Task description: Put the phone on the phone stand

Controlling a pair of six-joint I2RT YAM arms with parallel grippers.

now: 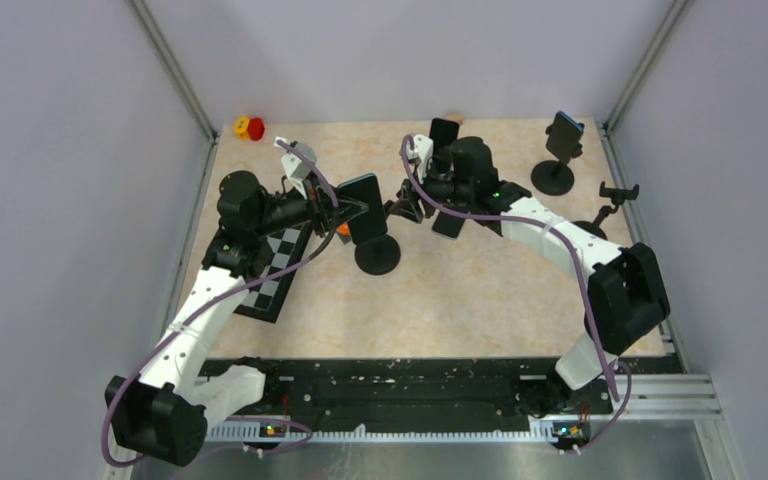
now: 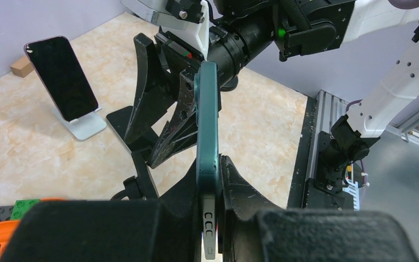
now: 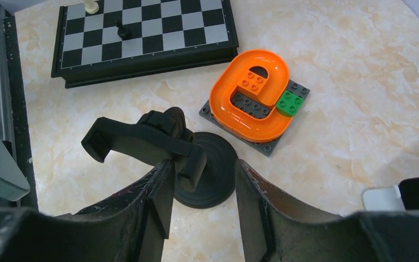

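Observation:
My left gripper (image 1: 330,208) is shut on a phone (image 1: 363,205), seen edge-on in the left wrist view (image 2: 208,125), held beside a black round-based stand (image 1: 378,258). My right gripper (image 1: 408,208) is part open at that stand's holder. In the right wrist view the holder (image 3: 136,139) sits between and just beyond the fingertips, near the left finger; whether they touch it I cannot tell.
A chessboard (image 3: 169,27) and orange toy on bricks (image 3: 251,125) lie left and behind. Another phone (image 2: 63,76) rests on a white stand at the back. More stands (image 1: 552,178) are on the right. The front middle is clear.

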